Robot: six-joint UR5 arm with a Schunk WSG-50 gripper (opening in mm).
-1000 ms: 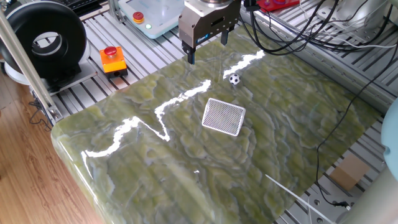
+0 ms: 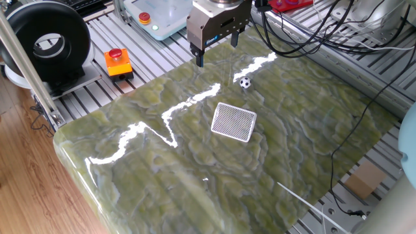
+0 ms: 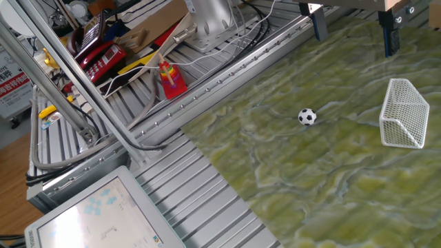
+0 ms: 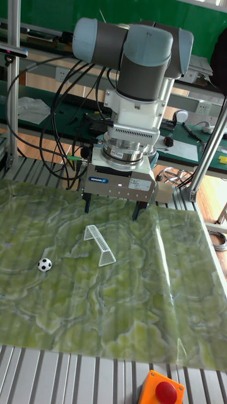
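A small black-and-white soccer ball (image 2: 245, 82) rests on the green marbled mat (image 2: 286, 143). Close by stands a white mesh goal (image 2: 234, 122), apart from the ball. The ball (image 3: 307, 116) shows left of the goal (image 3: 404, 114) in the second exterior view. Above the mat, near its edge, hangs my gripper (image 2: 218, 51), its two dark fingers spread wide with nothing between them. In the third view the gripper (image 4: 110, 207) is over the mat behind the goal (image 4: 100, 245), while the ball (image 4: 45, 264) lies to the left. No finger touches either object.
An orange emergency-stop box (image 2: 118, 64) and a black spool (image 2: 47, 43) stand beyond the mat's edge. Black cables (image 2: 305, 39) hang near the arm. A teach pendant (image 3: 103, 213) lies on the slatted table. Most of the mat is bare.
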